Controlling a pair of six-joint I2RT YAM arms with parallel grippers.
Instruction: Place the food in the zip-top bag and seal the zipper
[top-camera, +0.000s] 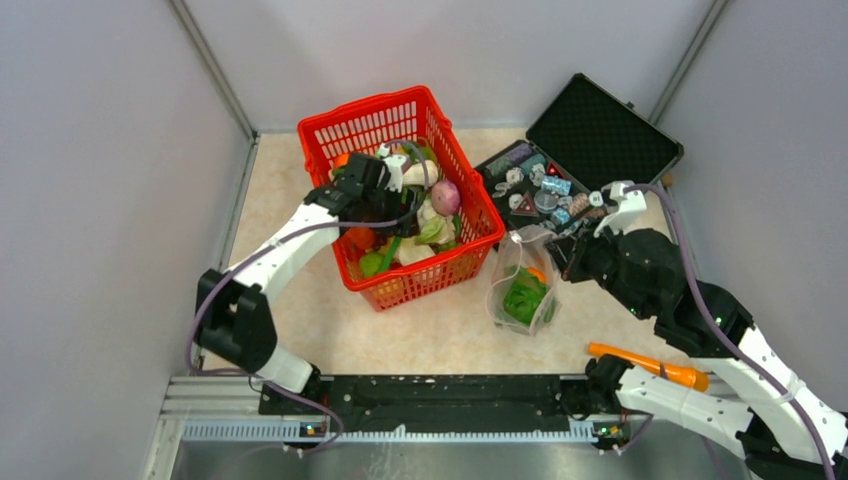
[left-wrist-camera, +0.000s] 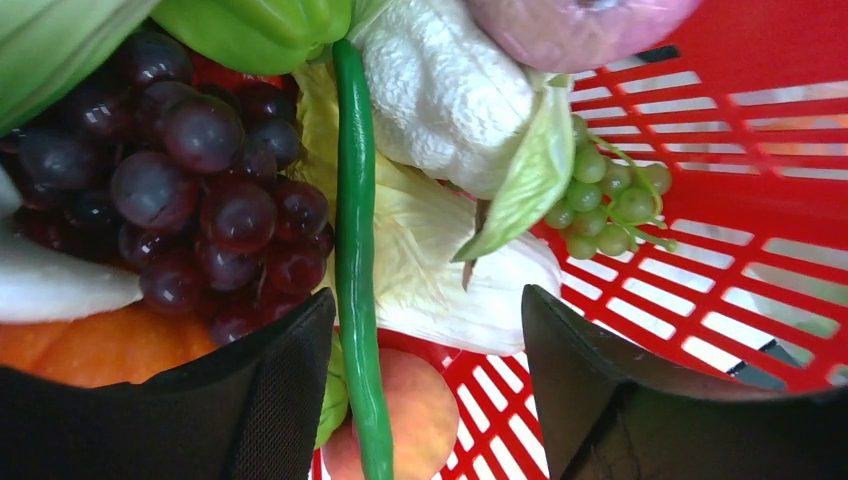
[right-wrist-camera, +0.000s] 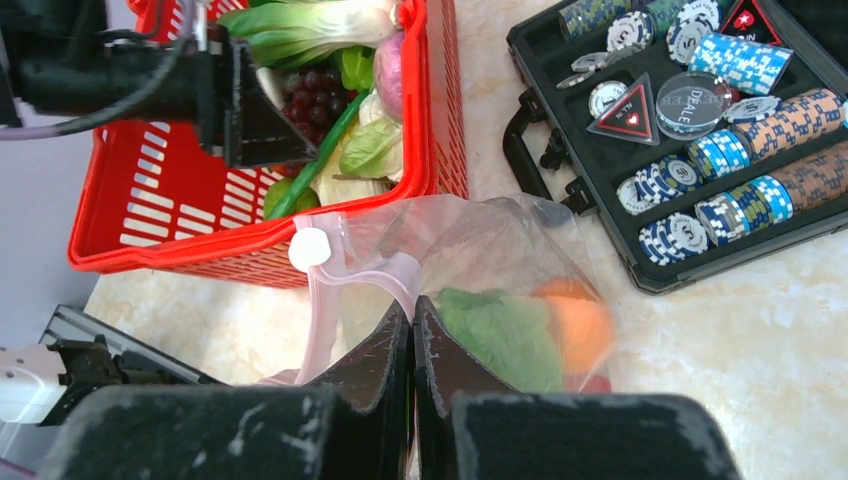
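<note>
The clear zip top bag (right-wrist-camera: 500, 220) hangs from my right gripper, which is shut on its pinkish-white rim. Through the plastic show something leafy green (top-camera: 523, 296) and something orange (right-wrist-camera: 583, 330). Over the food in the red basket (top-camera: 400, 290), my left gripper stands open. A long green pepper (left-wrist-camera: 355, 220) runs beneath the gap between its fingers, not gripped. Around it lie dark grapes (left-wrist-camera: 220, 200), a peach (left-wrist-camera: 415, 410), a pale cabbage leaf (left-wrist-camera: 430, 270), a cauliflower (left-wrist-camera: 440, 95) and green grapes (left-wrist-camera: 610, 200).
The basket's slotted wall (left-wrist-camera: 740, 190) rises close to the right of my left gripper. An open black case of poker chips (right-wrist-camera: 600, 190) sits behind the bag. An orange tube (top-camera: 650, 365) lies at the front right. Bare tabletop (top-camera: 420, 340) stretches before the basket.
</note>
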